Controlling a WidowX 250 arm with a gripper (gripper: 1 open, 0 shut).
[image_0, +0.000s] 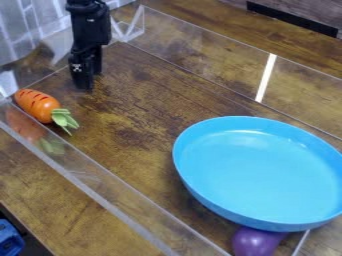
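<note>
My black gripper (83, 66) hangs at the upper left over the wooden floor of the clear-walled enclosure, open, with nothing visible between its fingers. An orange toy carrot (38, 104) with a pale green top lies below and left of it, apart from it. A large light blue round tray (254, 165) fills the lower right. A purple toy vegetable (254, 243) sits at the bottom edge beside the tray, partly out of sight.
Clear low walls (147, 205) border the wooden area. The middle of the floor is clear. A blue object (7, 238) shows at the lower left outside the wall.
</note>
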